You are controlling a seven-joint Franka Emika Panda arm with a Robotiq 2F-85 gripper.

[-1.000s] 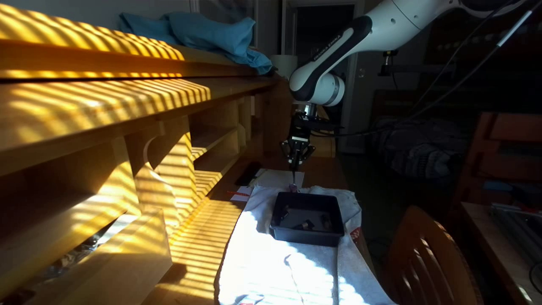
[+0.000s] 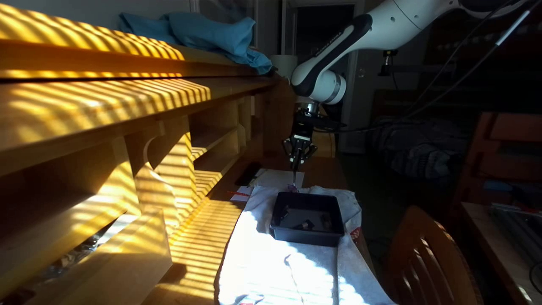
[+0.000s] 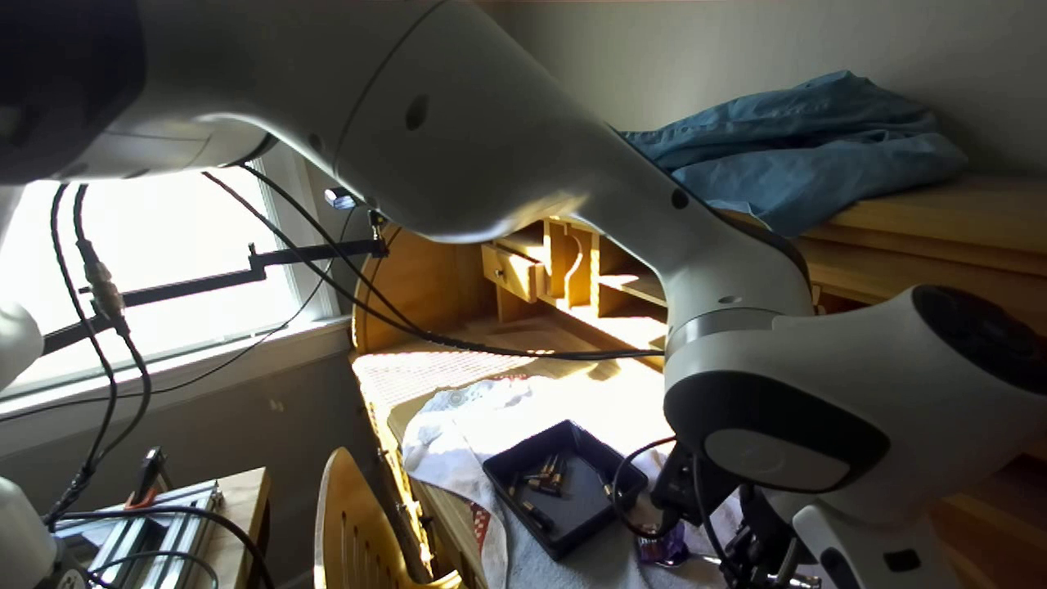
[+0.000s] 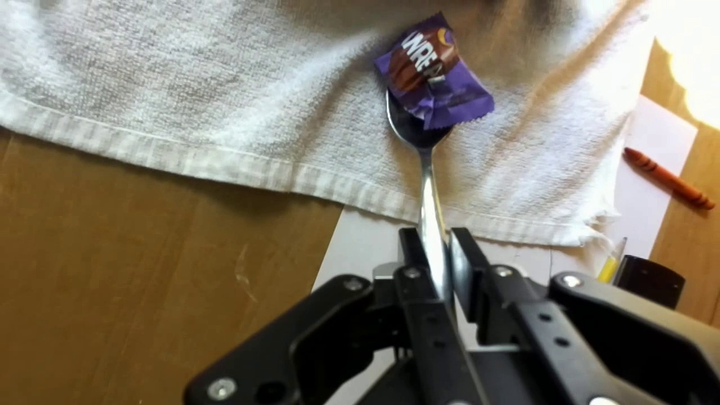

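Note:
A metal spoon (image 4: 430, 196) runs out from my gripper, which is shut on its handle. In the wrist view, a purple wrapped candy (image 4: 432, 74) lies over the spoon's bowl, covering much of it. Beneath them spreads a pale towel (image 4: 202, 88); I cannot tell whether the bowl touches it. In exterior view 1 my gripper (image 2: 297, 158) points down just behind the black tray (image 2: 305, 237). The candy (image 3: 664, 546) also shows beside the tray in exterior view 2, where the arm hides most of my gripper.
Several small dark and brass-coloured pieces (image 3: 545, 476) lie in the tray. An orange crayon (image 4: 668, 178) rests on white paper to the right in the wrist view, near a black object (image 4: 648, 280). Wooden shelving (image 2: 213, 137) borders the desk; a chair (image 2: 432, 254) stands opposite.
The arm and gripper have shifted very slightly to the right in exterior view 1. The tray and towel stay in place.

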